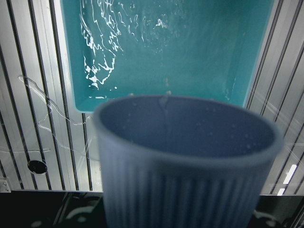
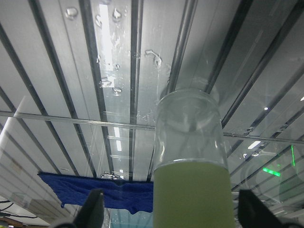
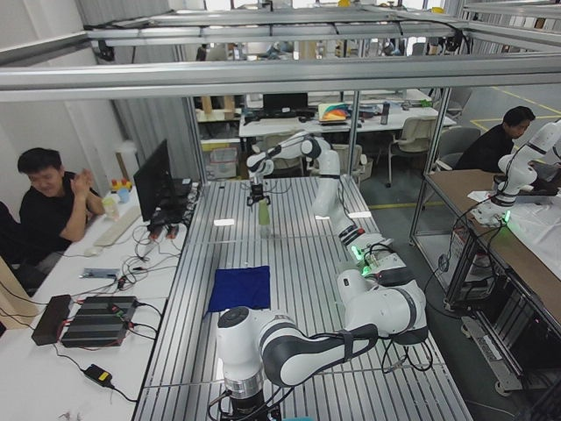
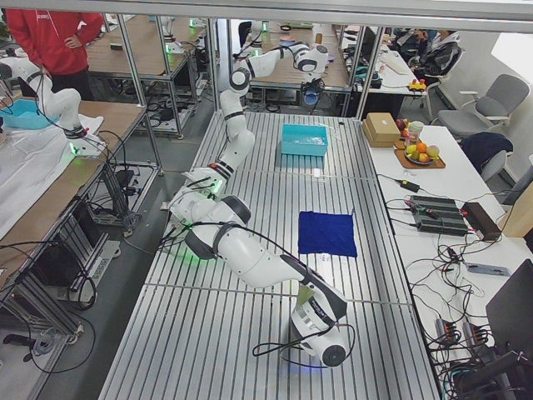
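Note:
A blue ribbed cup (image 1: 185, 190) fills the lower middle of the left wrist view, above a teal bin (image 4: 304, 142) with liquid in it. The cup is also at my left gripper (image 4: 312, 90) in the camera right view; its fingers are hidden. A green bottle with a clear base (image 2: 192, 194) stands in the lower middle of the right wrist view, between the fingertips of my right gripper (image 3: 259, 197). A dark blue cloth (image 3: 239, 288) lies flat on the slatted table.
The slatted table (image 3: 307, 263) has puddles and drops on it. A white side desk (image 3: 53, 381) holds power boxes, cables and a monitor. A fruit tray (image 4: 420, 154) sits on it. Metal frame posts and rails surround the table.

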